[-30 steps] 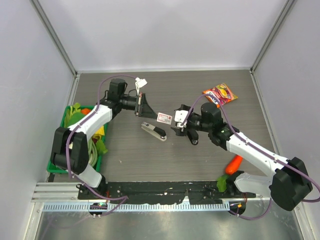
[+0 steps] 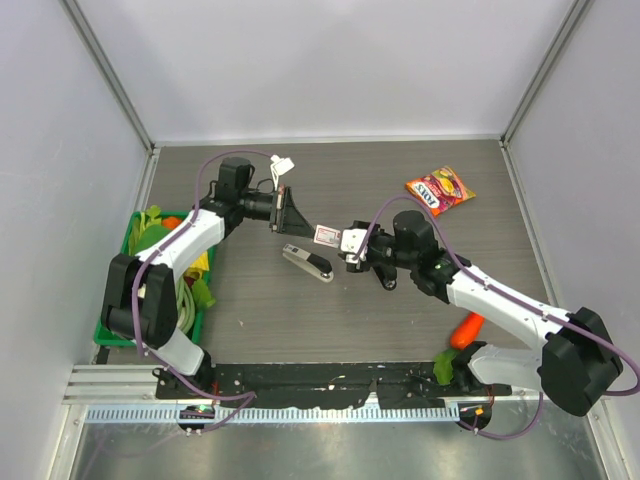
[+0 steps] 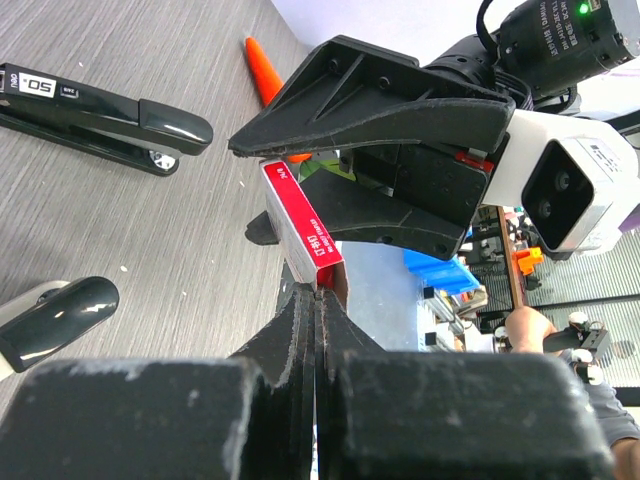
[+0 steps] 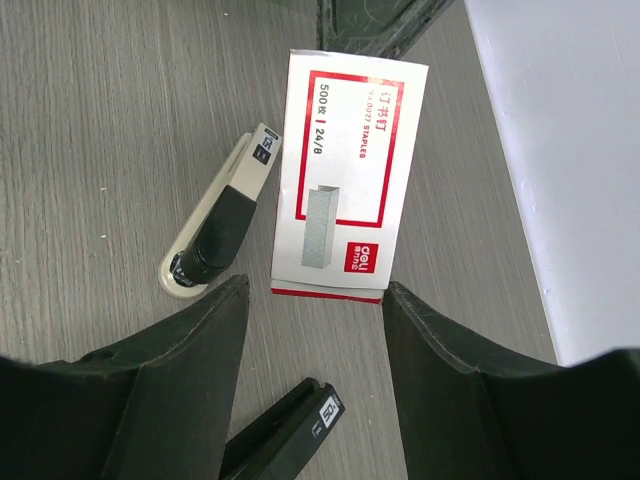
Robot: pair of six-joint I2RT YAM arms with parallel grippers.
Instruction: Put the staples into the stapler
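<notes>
A small white-and-red staple box (image 2: 327, 236) hangs over the table between the two arms. My left gripper is shut at one end of it, gripping only its edge. My right gripper has its fingers apart on either side of the box's other end; in the right wrist view the box (image 4: 348, 180) sits nearer the right-hand finger, and whether it touches cannot be told. A light grey stapler with a black end (image 2: 308, 262) lies below the box. A black stapler (image 3: 100, 115) lies closer to the right arm, partly hidden from above.
A red snack bag (image 2: 441, 190) lies at the back right. A carrot (image 2: 467, 330) is near the front right, by the right arm. At the left edge stands a green basket (image 2: 202, 325) of vegetables. The table's front middle is clear.
The right gripper has moved left until its fingertips reached the box's end. The left arm and the box look unmoved.
</notes>
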